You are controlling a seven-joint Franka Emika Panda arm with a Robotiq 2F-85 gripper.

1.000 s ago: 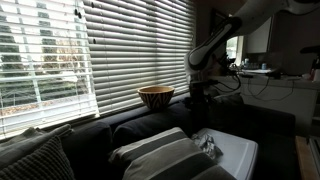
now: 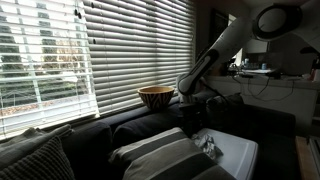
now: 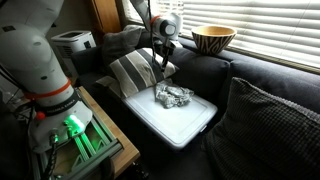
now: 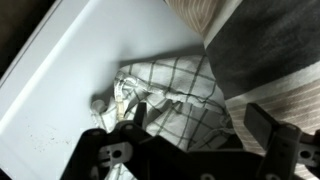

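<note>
A crumpled checked cloth (image 4: 175, 95), pale with dark lines, lies on a white lid-like tray (image 4: 60, 75) in the wrist view. The same cloth (image 3: 173, 95) shows on the tray (image 3: 190, 120) in exterior view 2. My gripper is open, its dark fingers (image 4: 100, 150) wide apart, with the cloth showing in the gap beyond them. In exterior view 2 the gripper (image 3: 164, 52) hangs over the sofa on the far side of the cloth, apart from it. In exterior view 1 the dark fingers are hard to make out against the sofa.
A striped cushion (image 3: 135, 72) stands right beside the tray. A patterned bowl (image 3: 212, 39) sits on the sofa's back, near the window blinds (image 2: 140, 45). Another dark cushion (image 3: 260, 125) lies across from it. Much of the tray's surface is bare.
My arm has come down and slightly left in exterior view 1. The cloth, tray, cushions and bowl look unmoved.
</note>
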